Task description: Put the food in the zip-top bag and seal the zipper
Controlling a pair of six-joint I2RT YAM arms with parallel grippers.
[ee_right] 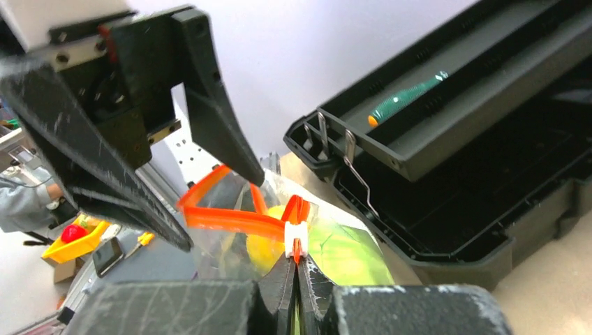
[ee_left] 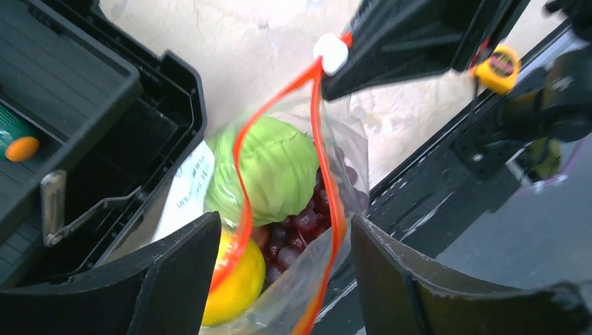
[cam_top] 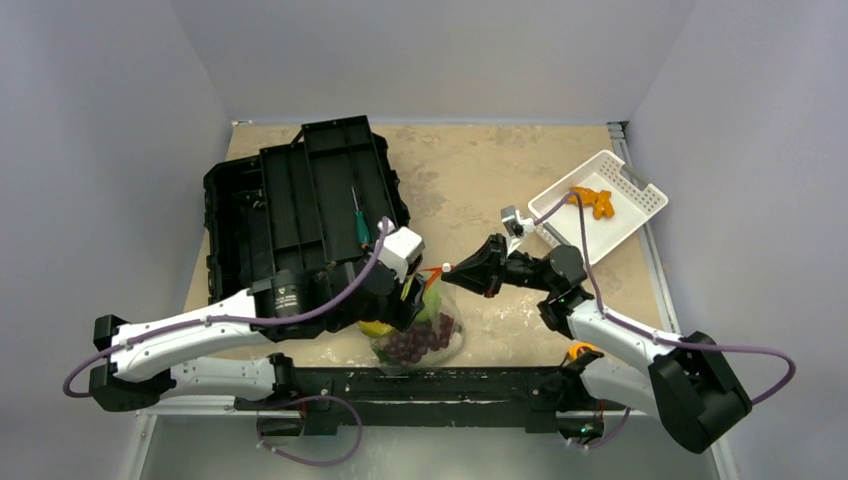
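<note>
The clear zip top bag [ee_left: 356, 143] has orange zip edges [ee_left: 328, 181] standing apart and a white slider [ee_left: 330, 54] at their far end. Inside it lie a green lettuce-like food [ee_left: 269, 167], dark red grapes [ee_left: 300, 234] and a yellow food [ee_left: 234, 286]. My left gripper is open, a finger on either side of the orange edges, which run loose between them. At the slider end, my right gripper is shut on the thin orange zipper end just past the slider [ee_right: 296, 239]. In the top view, the left arm hides part of the bag.
A black toolbox [cam_top: 320, 190] with a green screwdriver [cam_top: 362, 228] stands just left of the bag. Far right is a white basket [cam_top: 640, 200] holding orange-brown pieces [cam_top: 592, 200]. Bare table [cam_top: 470, 180] lies behind the grippers.
</note>
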